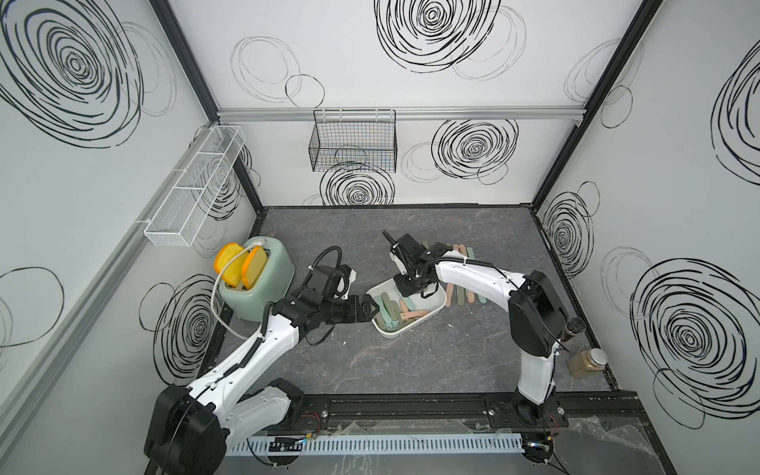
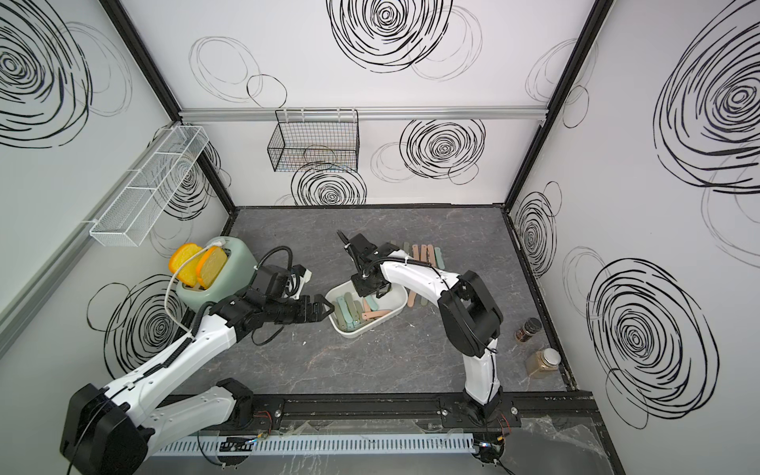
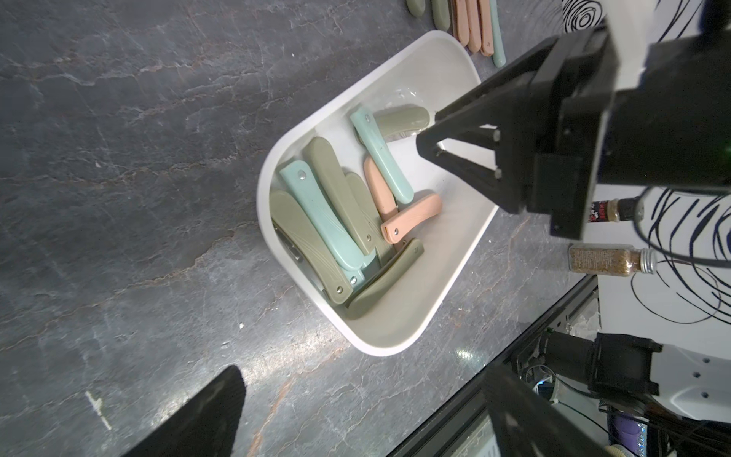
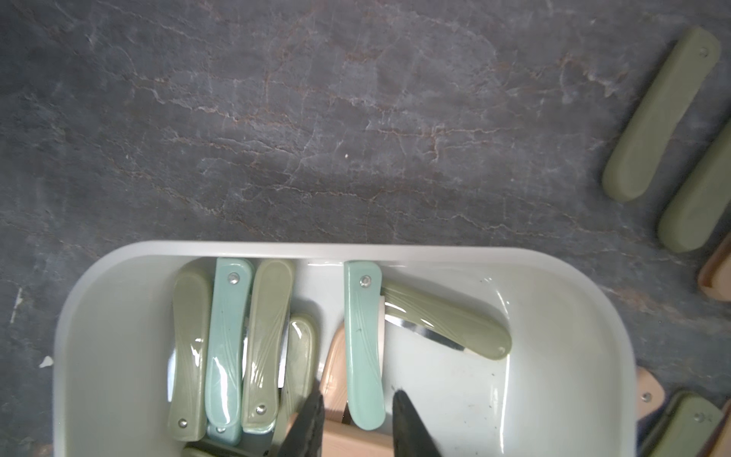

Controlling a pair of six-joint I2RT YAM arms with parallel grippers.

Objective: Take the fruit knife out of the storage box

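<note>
The white storage box (image 3: 388, 350) stands on the table with several folded fruit knives inside. Green, teal and pink handles crowd its left part, among them a teal knife (image 4: 364, 342) lying across a pink one. A green knife (image 4: 449, 320) rests to the right of that teal knife. Over the box is my right gripper, its fingers apart; the teal knife's lower end shows between them in the right wrist view, but the left wrist view shows the gripper clear of it. My left gripper is open and empty beside the box's left end.
More folded knives (image 1: 460, 297) lie in rows on the table right of the box. At left stands a green toaster-like appliance (image 1: 257, 289) with orange slices. Two jars (image 1: 587, 362) sit at the right edge. Bare table (image 1: 332, 229) extends behind the box.
</note>
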